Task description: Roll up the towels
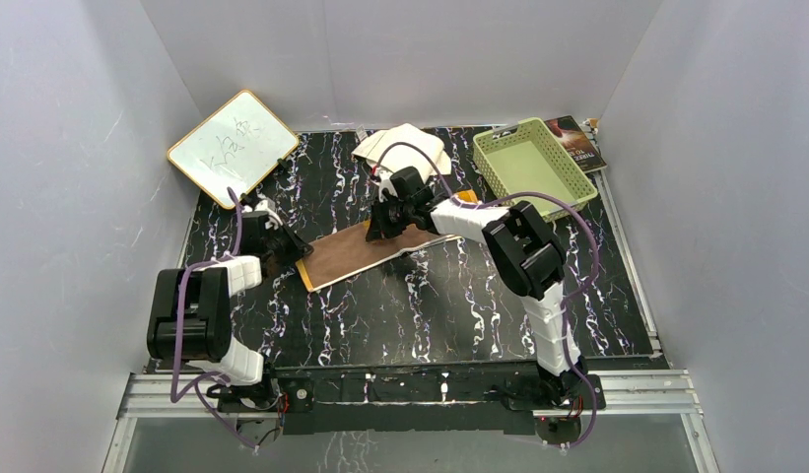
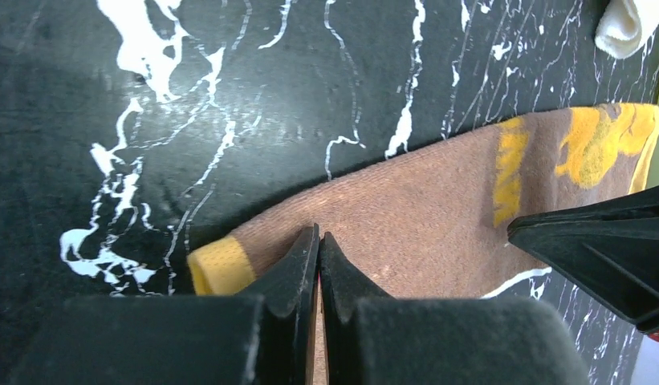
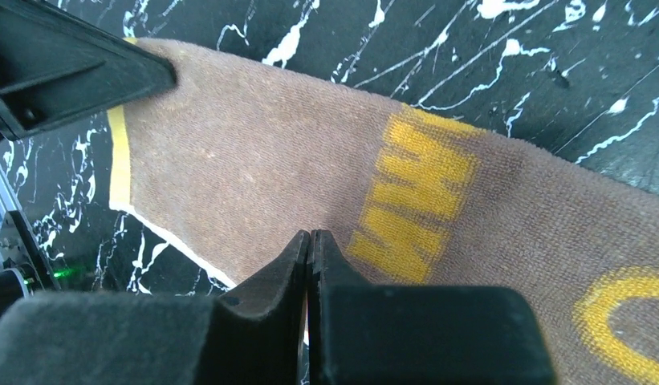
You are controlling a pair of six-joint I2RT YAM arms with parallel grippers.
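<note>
A brown towel with yellow patterns (image 1: 345, 258) lies as a long flat strip across the middle of the table, slanting up to the right. Its left end has a yellow border (image 2: 224, 266). My left gripper (image 1: 305, 253) is at that left end, shut, with nothing showing between its fingers. The right gripper (image 1: 373, 237) is over the strip's middle, also shut and empty as far as shows. Beneath it, the right wrist view shows the brown cloth (image 3: 262, 152) and a yellow patch (image 3: 414, 192). Whether either set of tips touches the cloth, I cannot tell.
Folded cream towels (image 1: 405, 148) lie at the back. A green basket (image 1: 486, 158) stands back right beside a dark book (image 1: 575, 144). At the back left is a whiteboard (image 1: 233, 148). The table's front is clear.
</note>
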